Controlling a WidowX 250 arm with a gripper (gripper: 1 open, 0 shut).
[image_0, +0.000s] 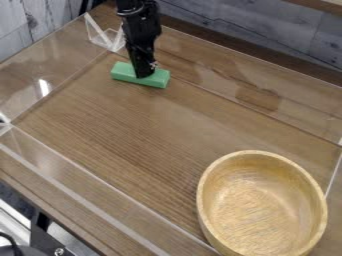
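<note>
The black gripper (144, 64) reaches down from the top of the camera view onto a green block (132, 74), which lies on the wooden table near the upper left. The fingertips are at the block's top or just over it. Whether they grip it is too small to tell.
A large round beige bowl (261, 203) sits at the lower right. A clear plastic object (104, 34) lies at the upper left beside the arm. The middle of the table (160, 130) is bare.
</note>
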